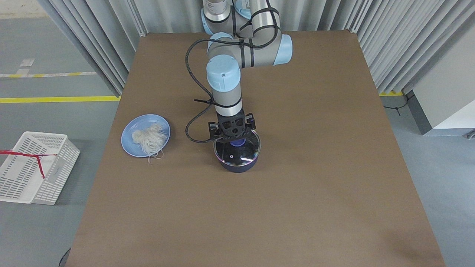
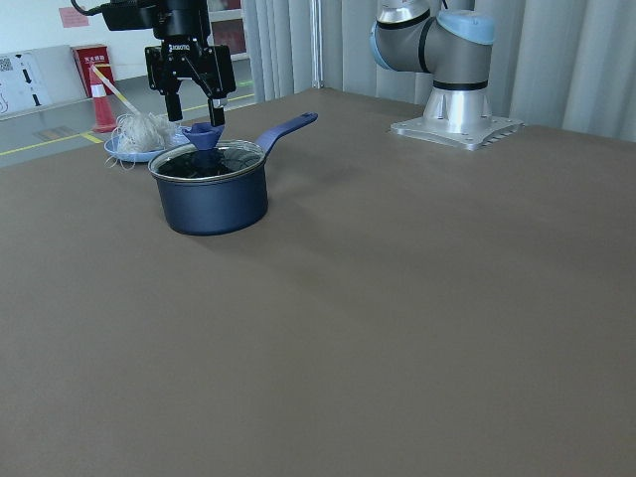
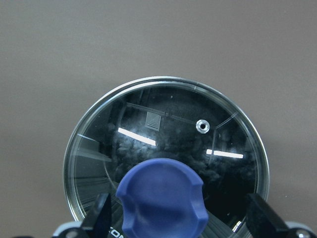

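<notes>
A dark blue saucepan [image 2: 214, 209] with a purple-blue handle [image 2: 288, 129] stands on the brown table [image 1: 311, 187], covered by a glass lid [image 1: 236, 155] with a blue knob [image 3: 161, 198]. My gripper [image 2: 196, 107] is right over the knob, open, its two fingers apart on either side at about knob height or just above. In the wrist view the fingertips appear at the lower left and right of the knob, with a gap. In the front view the gripper hides most of the knob and handle.
A blue plate [image 1: 129, 138] with white stringy noodles or cord [image 1: 149, 138] lies left of the pan. A white basket [image 1: 53, 178] is on the floor beside the table. The table's front and right are clear.
</notes>
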